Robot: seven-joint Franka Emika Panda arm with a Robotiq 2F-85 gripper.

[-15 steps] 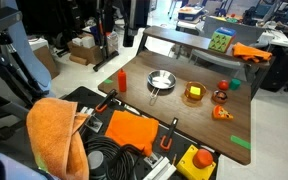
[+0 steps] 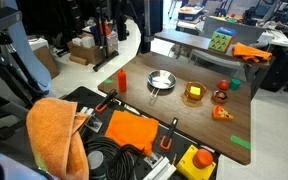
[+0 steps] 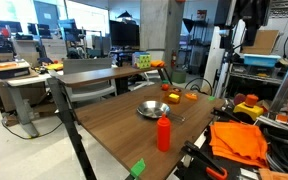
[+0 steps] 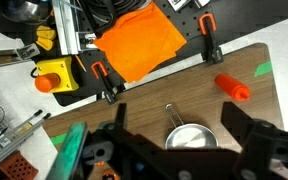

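Observation:
My gripper is open above the wooden table (image 4: pixel 149 100), with nothing between its fingers in the wrist view. Below it lies a silver pan (image 4: pixel 191 137), its handle pointing toward the table's edge. A red bottle (image 4: pixel 233 88) stands beside the pan, near the edge; exterior view 2 also has the upright bottle (image 3: pixel 163 132) and the pan (image 3: pixel 153 109). Farther along the table are a yellow block on a brown base (image 2: pixel 194 92), a round red item (image 2: pixel 220 96), a green item (image 2: pixel 234 85) and an orange-red piece (image 2: pixel 222 113).
An orange cloth (image 2: pixel 131 130) lies just off the table's edge, between two red-and-black clamps. Black cables (image 2: pixel 124 158) and a yellow box with a red button (image 2: pixel 196 163) are close by. A shelf (image 2: pixel 199 42) behind holds a colourful box (image 2: pixel 221 39) and another orange cloth (image 2: pixel 249 51).
In exterior view 1 my gripper has shifted a little to the right, high over the table. The objects on the table have stayed in place.

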